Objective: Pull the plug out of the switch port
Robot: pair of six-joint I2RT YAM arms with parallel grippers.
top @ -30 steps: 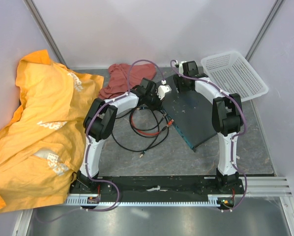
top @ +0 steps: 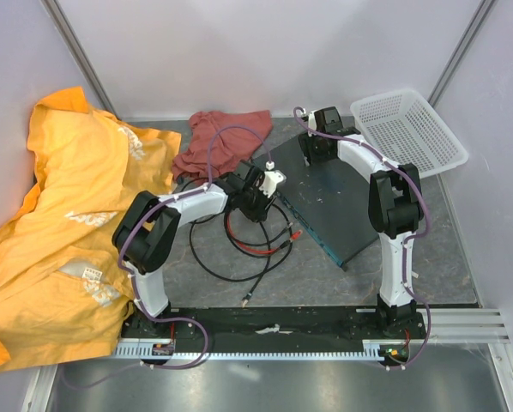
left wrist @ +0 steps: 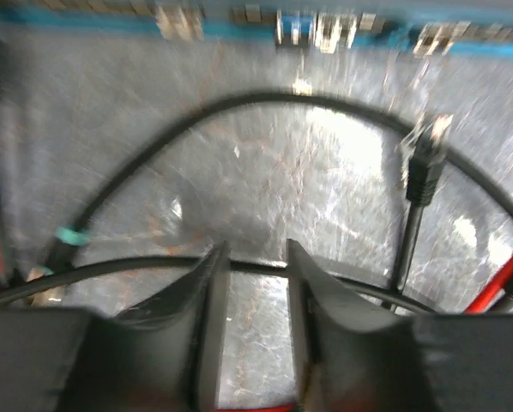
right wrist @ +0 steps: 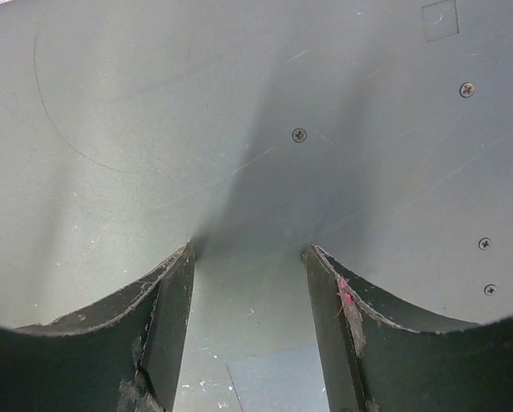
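The switch (top: 338,202) lies as a dark flat box right of centre in the top view, its port edge facing the cables. That edge, a blue-green strip with metal ports (left wrist: 329,30), crosses the top of the left wrist view. A black plug with a clear tip (left wrist: 426,159) lies on the table, apart from the ports. My left gripper is open over the cables; a black cable (left wrist: 166,260) passes behind its fingers, and nothing shows held. Over the switch's top plate my right gripper stands open and empty.
Black and red cables (top: 226,279) lie coiled left of the switch, with a red plug (top: 296,235) near its edge. A white basket (top: 411,133) stands back right, a red cloth (top: 231,129) at the back. Orange fabric (top: 76,223) covers the left.
My left gripper has drawn left and toward the front, away from the switch edge. A loose cable end has shifted slightly frontward. The switch has shifted slightly; the right arm has barely moved.
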